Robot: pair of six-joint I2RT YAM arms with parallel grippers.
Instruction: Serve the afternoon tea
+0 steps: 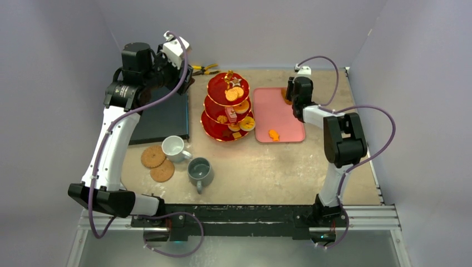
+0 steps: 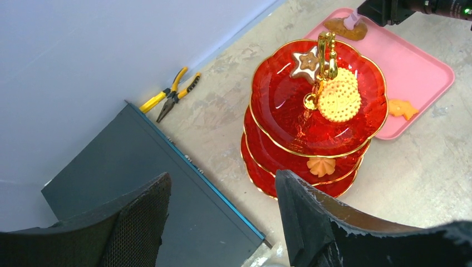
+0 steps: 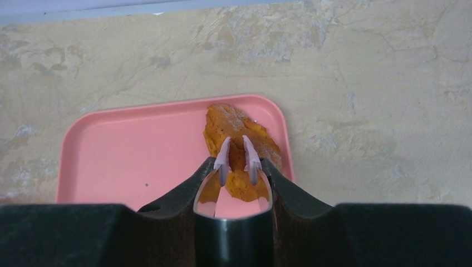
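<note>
A brown pastry (image 3: pixel 228 117) lies in the back right corner of the pink tray (image 1: pixel 278 119). My right gripper is over it, its pale fingertips narrowly parted on the pastry; whether they grip it is unclear. An orange fish-shaped biscuit (image 1: pixel 274 135) lies at the tray's front. The red three-tier stand (image 2: pixel 284 111) holds assorted biscuits and sweets. My left gripper (image 1: pixel 186 78) hangs high at the back left, left of the stand. In its wrist view the fingers frame a wide gap, with nothing visible between them.
A white cup (image 1: pixel 173 147), a grey mug (image 1: pixel 200 172) and round coasters or biscuits (image 1: pixel 161 171) sit front left. Pliers (image 2: pixel 181 89) lie behind a dark board (image 1: pixel 153 125). The front centre and right table are clear.
</note>
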